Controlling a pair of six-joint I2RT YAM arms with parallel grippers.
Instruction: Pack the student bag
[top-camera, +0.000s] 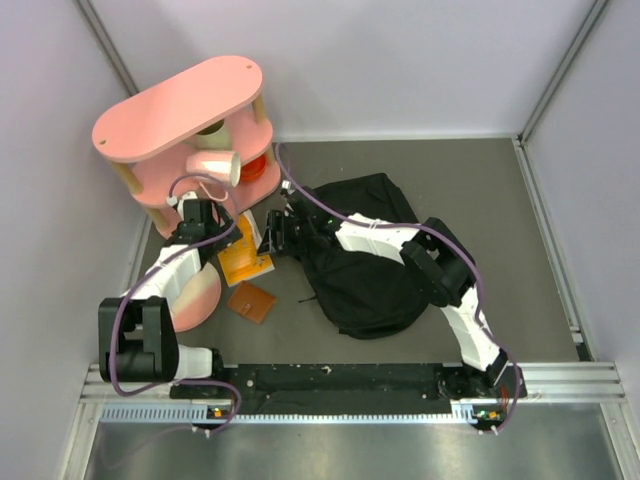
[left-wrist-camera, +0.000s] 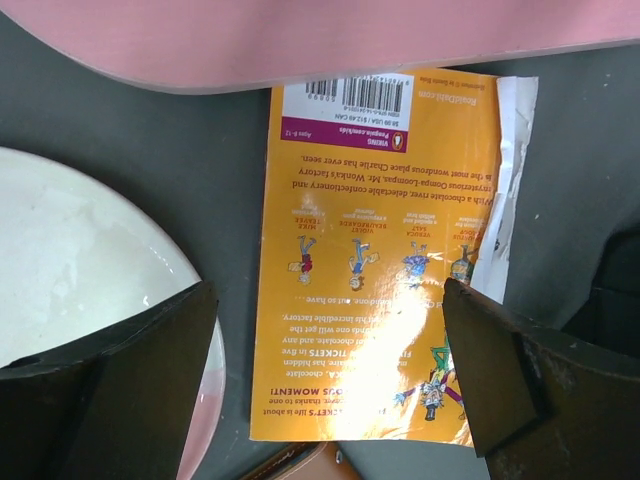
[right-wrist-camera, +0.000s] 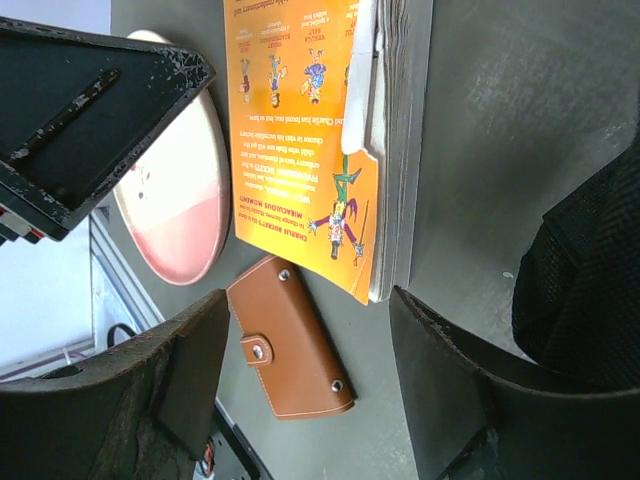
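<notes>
The orange book (top-camera: 240, 252) lies flat on the table, its far end by the shelf. Over it, in the left wrist view, my left gripper is open with nothing gripped. My right gripper stands open beside the book's near end, empty. A brown wallet (right-wrist-camera: 290, 340) rests on the table just in front of the book. The black bag (top-camera: 365, 275) is spread out to the right, partly covered by my right arm.
A white mug (top-camera: 214, 166) lies tipped at the pink shelf's (top-camera: 185, 100) front, near the left arm's purple cable; its support cannot be made out. A green mug (top-camera: 213, 130) and red bowl (top-camera: 254, 171) are on the shelf. A plate (top-camera: 196, 300) flanks the book. The right table is otherwise clear.
</notes>
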